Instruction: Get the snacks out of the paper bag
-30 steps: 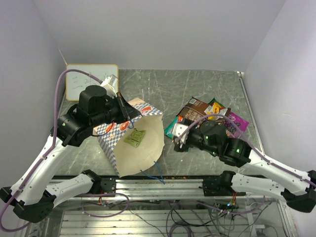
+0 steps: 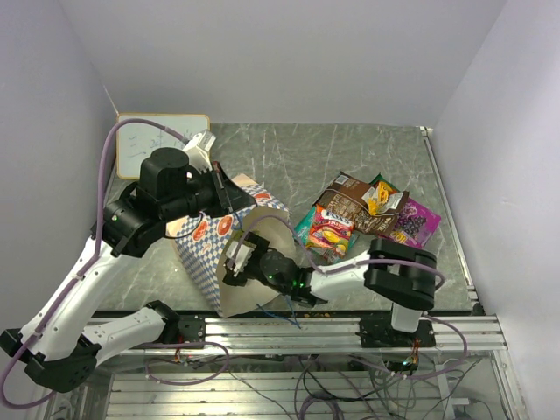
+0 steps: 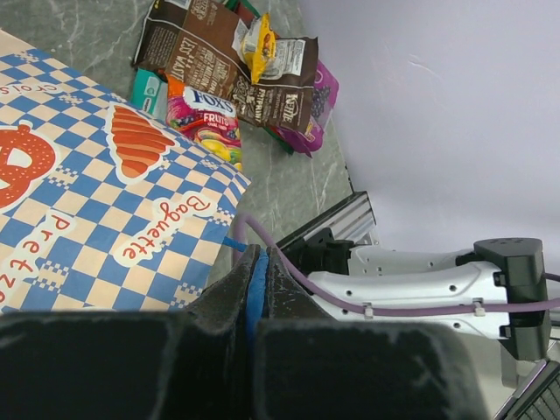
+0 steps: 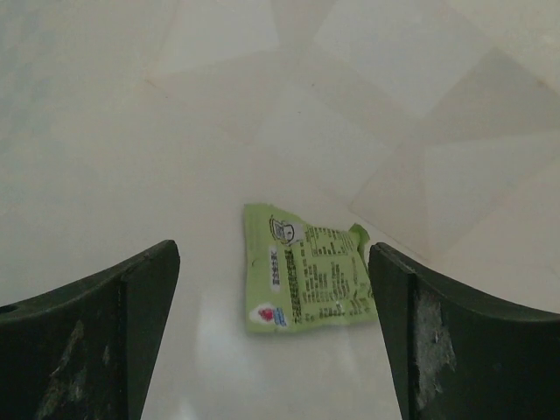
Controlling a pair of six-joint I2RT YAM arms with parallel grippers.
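Observation:
The paper bag (image 2: pixel 197 262), checked blue and white, lies on its side with its mouth facing right. My left gripper is shut on the bag's blue handle (image 3: pixel 238 244) at the upper edge of the mouth. My right gripper is inside the bag's mouth, fingers spread wide. Between and beyond its fingers a green snack packet (image 4: pixel 302 276) rests on the bag's pale inner wall, with nothing gripped. From above, the right arm hides that packet.
To the right of the bag lie several snacks: a FOX'S fruits pack (image 2: pixel 329 231), a brown bag (image 2: pixel 354 201), a small yellow packet (image 2: pixel 382 199) and a purple pack (image 2: pixel 415 224). A whiteboard (image 2: pixel 157 144) lies at the back left. The table's back middle is clear.
My right gripper has travelled left from beside the snack pile into the bag's mouth, covering the green packet from above. The left arm has stayed almost still, still holding the handle.

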